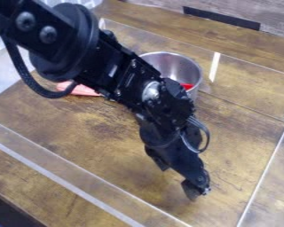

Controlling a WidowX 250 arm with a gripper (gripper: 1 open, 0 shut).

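Note:
My black gripper point(177, 177) hangs low over the bare wooden board at the lower right, its fingers apart with nothing seen between them. Behind my arm stands a steel pot point(185, 65) with something red point(187, 87) inside, partly hidden by the arm. A pink-handled utensil point(75, 90) lies at the left, mostly covered by the arm.
The wooden surface point(74, 151) is clear in the lower left and around the gripper. Pale strips point(269, 177) cross it on the right and lower left. A wall with a dark band stands at the back.

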